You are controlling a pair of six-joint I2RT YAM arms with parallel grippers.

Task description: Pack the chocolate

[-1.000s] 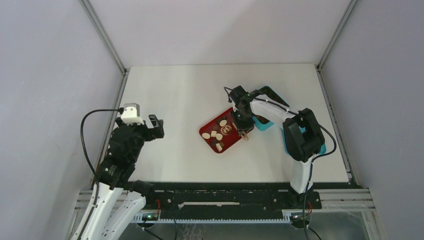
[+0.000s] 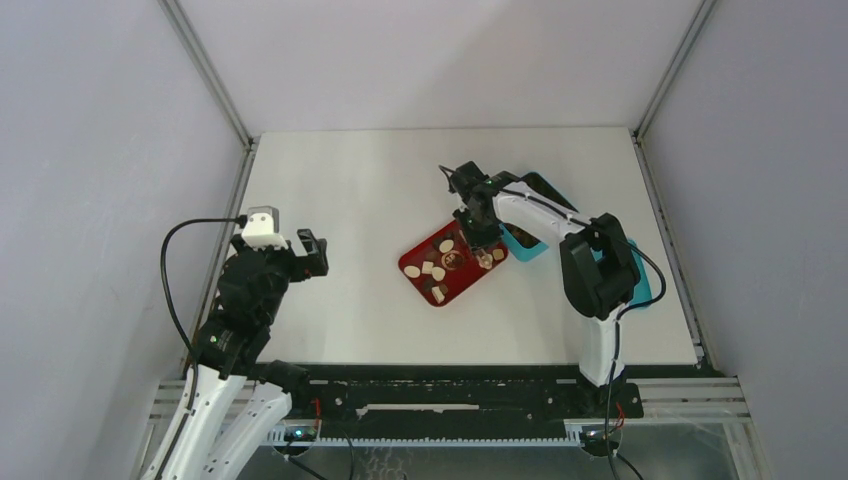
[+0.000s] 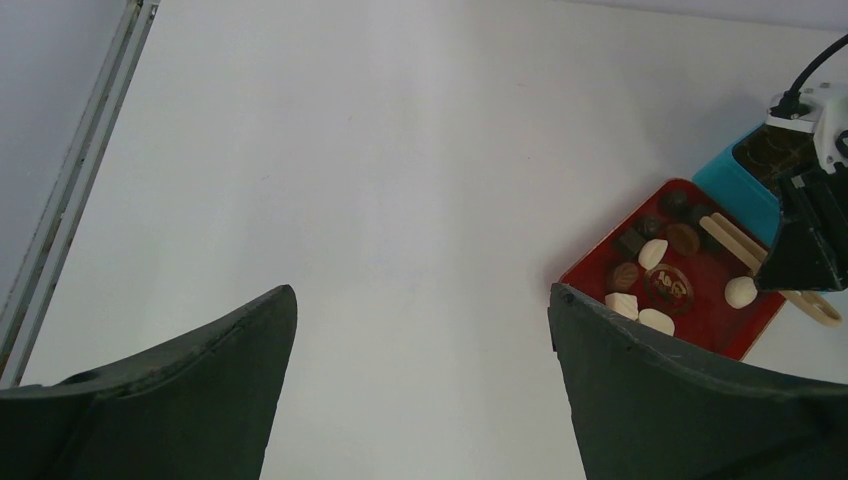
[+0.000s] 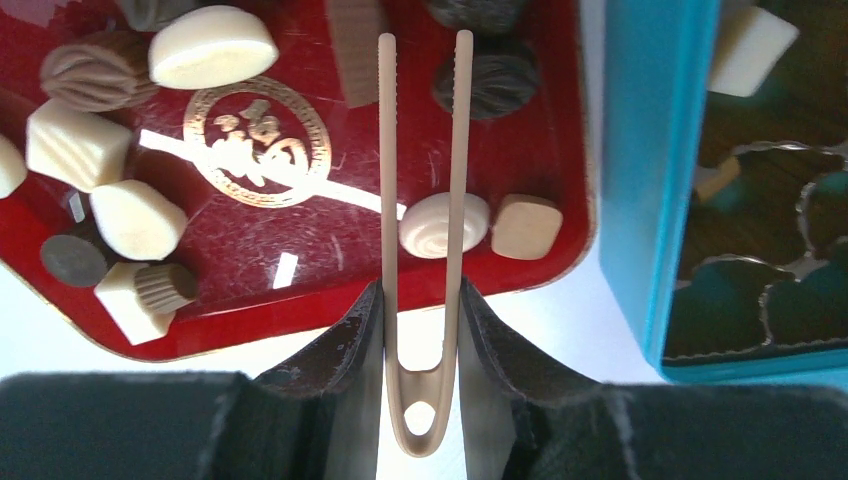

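Note:
Over the red tray [image 4: 340, 265] of chocolates is my right gripper, its fingers standing apart with wooden tongs [image 4: 389, 180] between the fingers. The two prongs are spread. A round white chocolate [image 4: 425, 225] lies partly between them in this view, the right prong crossing over it. Just right of it is a tan square chocolate [image 4: 526, 227]. Beside the tray stands the blue box [image 4: 655, 250], with a compartmented insert and a white piece [image 4: 752, 52] inside. My left gripper is open and empty, far left of the tray.
Several dark and white chocolates fill the tray's left part, including a white block [image 4: 78, 145]. Another blue container [image 2: 641, 283] is partly hidden behind the right arm. The table's left and front are clear.
The right arm shifted slightly left over the tray. The tongs' tips now show near the tray's right end. The left arm and tray stayed put.

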